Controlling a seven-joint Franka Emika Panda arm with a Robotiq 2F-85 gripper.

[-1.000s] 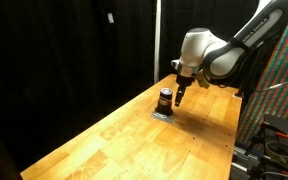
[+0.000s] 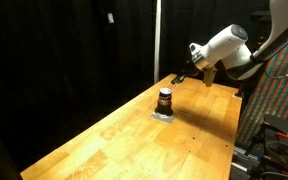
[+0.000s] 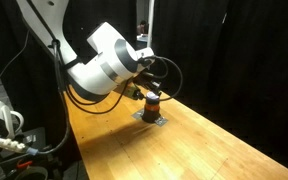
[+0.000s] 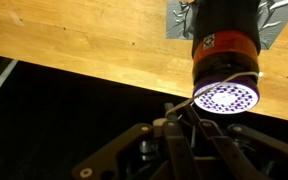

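A dark cylindrical container [image 2: 165, 104] stands upright on the table. It has an orange band [image 4: 227, 44] and a pale top with purple dots [image 4: 226, 98]. In the wrist view my gripper is beside that top, its fingers close together. A thin tan strand, like a rubber band [image 4: 212, 91], runs from the fingertips across the rim of the top; my gripper appears shut on its near end. In exterior view 2 the gripper is close to the container [image 3: 151, 108], and the strand is too small to make out.
Silver tape [image 2: 162, 117] lies around the container's base on the wooden table [image 2: 114, 143]. Much of the tabletop is bare. Beyond the table edge is dark space. Cables [image 3: 174, 67] loop around the arm near the gripper.
The arm has swung back to the right and tilted flatter, and the gripper has come away from the container's side. The container stands where it was.
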